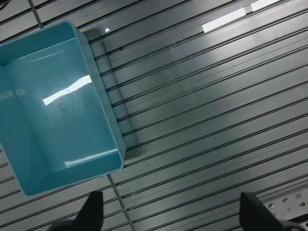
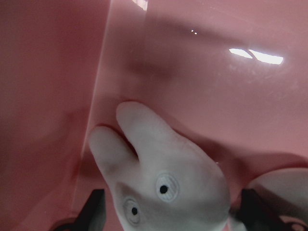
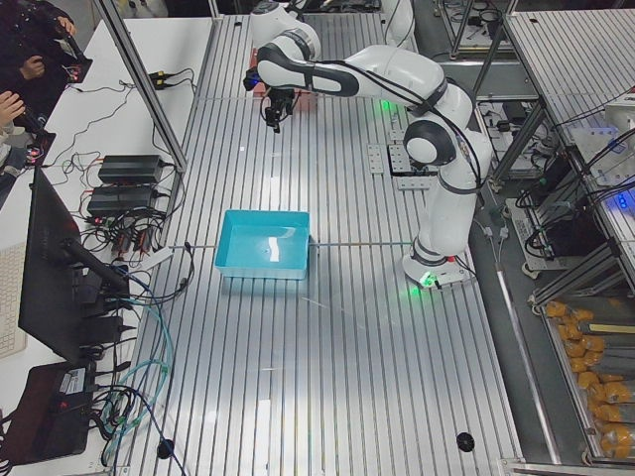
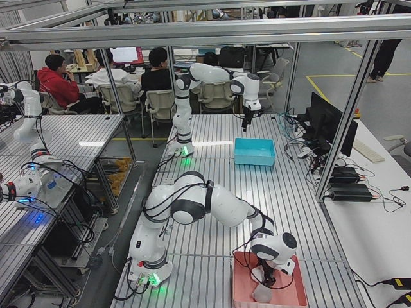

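Note:
A teal empty bin (image 3: 262, 243) sits on the slatted table. My left gripper (image 3: 276, 117) hangs open above the table, beyond the bin in the camera left view, with nothing between its fingers. A pink bin (image 4: 295, 289) holds a white plush toy (image 2: 139, 173) with two long ears and button eyes, plus another pale item (image 2: 274, 183) beside it, partly cut off. My right gripper (image 4: 266, 274) is down inside the pink bin, its fingers open on either side of the plush toy's head.
A monitor (image 3: 50, 268), black power boxes and loose cables line the table's side. A metal frame post (image 3: 139, 89) stands at that edge. The table around the teal bin is clear. A neighbouring table (image 4: 70, 141) carries other arms.

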